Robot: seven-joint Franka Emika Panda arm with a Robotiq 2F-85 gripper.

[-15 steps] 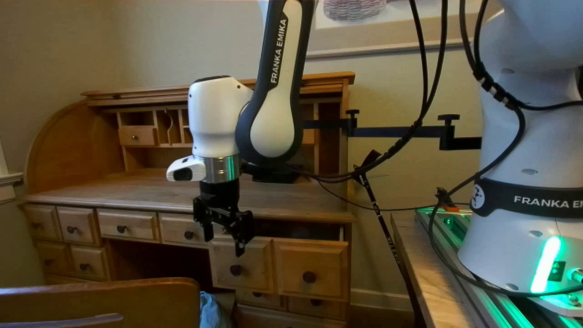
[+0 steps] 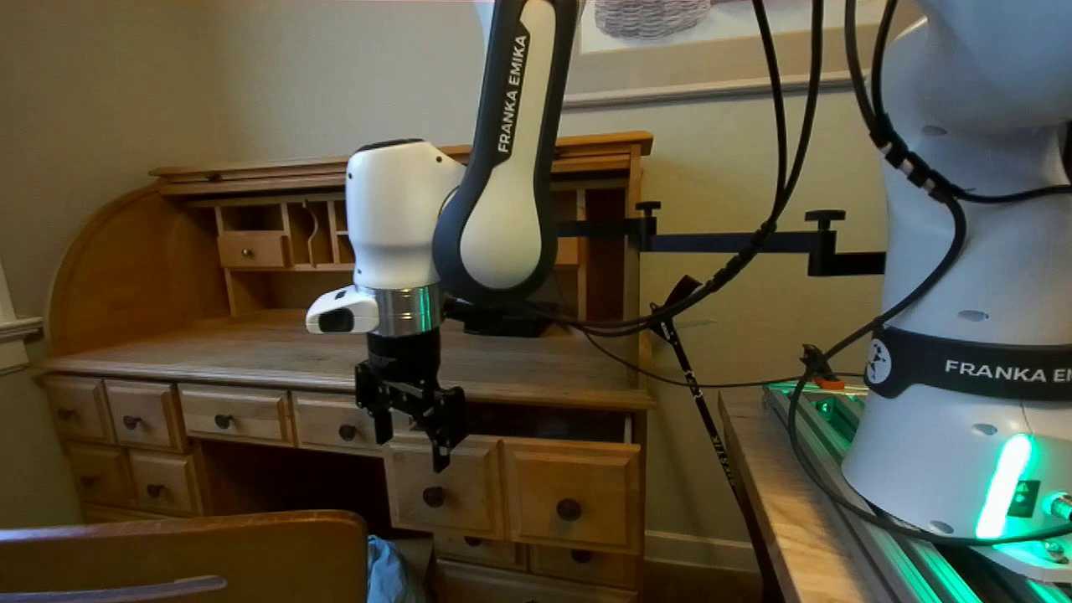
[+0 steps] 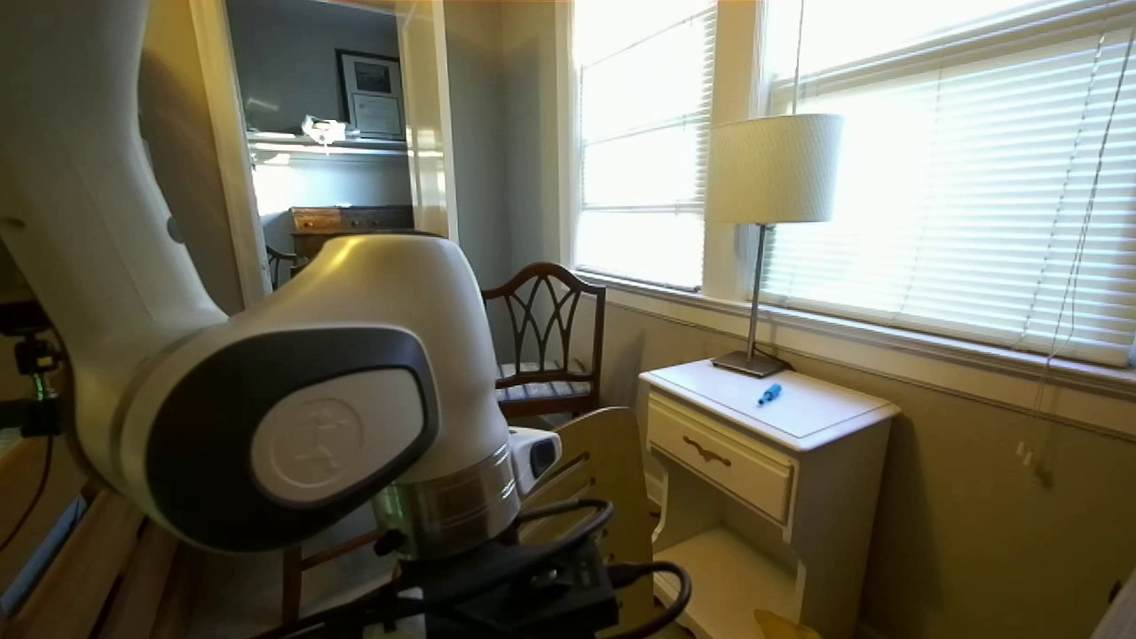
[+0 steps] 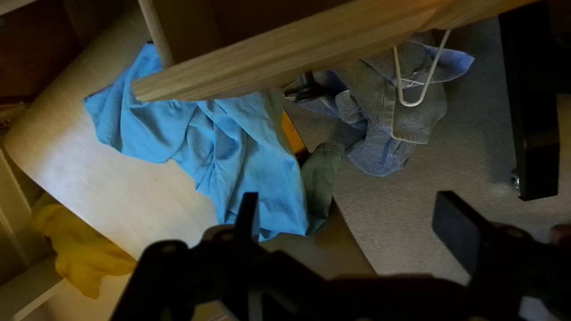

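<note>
My gripper point(image 2: 409, 427) hangs pointing down in front of the roll-top desk, level with its drawers. In the wrist view its two black fingers stand wide apart, so the gripper is open with nothing between them. A light blue cloth point(image 4: 241, 160) lies crumpled below on a pale wooden surface point(image 4: 123, 176), partly hidden by a wooden drawer front point(image 4: 278, 53). A dark green cloth piece point(image 4: 321, 182) lies against it. The grey-blue garment point(image 4: 385, 107), with a pale hanger point(image 4: 417, 99), rests on the carpet. A mustard cloth point(image 4: 80, 246) shows at lower left.
A desk drawer point(image 2: 569, 492) at the right juts out, open at its top, close by the gripper. A wooden chair back point(image 2: 181, 553) stands in front. In exterior view 2, a white nightstand point(image 3: 767, 421) holds a lamp point(image 3: 775, 170) and a small blue item point(image 3: 769, 394).
</note>
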